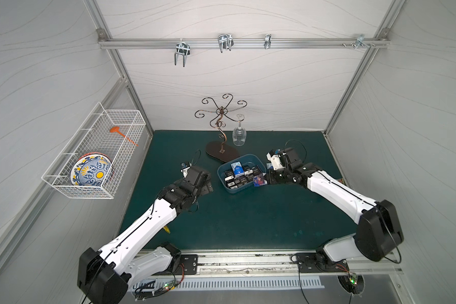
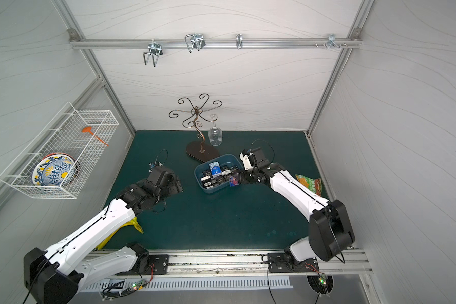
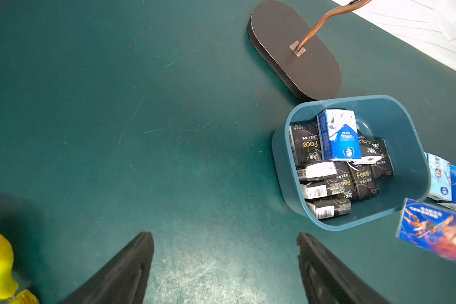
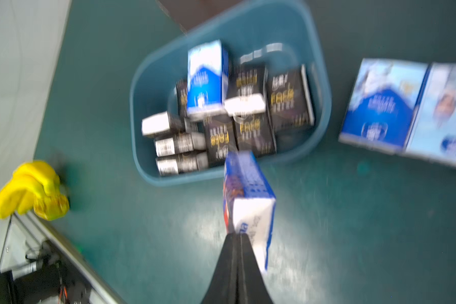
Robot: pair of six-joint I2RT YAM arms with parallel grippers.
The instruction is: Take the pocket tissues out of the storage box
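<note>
The blue storage box (image 3: 415,131) holds several black tissue packs (image 4: 288,98) and one blue-white pack (image 3: 338,135). Two blue-white packs (image 4: 377,103) lie on the table right of it. A blue-red tissue pack is raised at the box's front right edge, at my right gripper, whose fingers are shut on it; it also shows in the left wrist view (image 3: 433,230). My left gripper stands open above the table left of the box, nothing between its fingers.
A metal scroll stand (image 3: 293,55) with a hanging wine glass (image 1: 239,135) stands behind the box. Yellow bananas (image 4: 25,187) lie at the left, a green snack bag (image 2: 311,183) at the right. The front middle of the table is clear.
</note>
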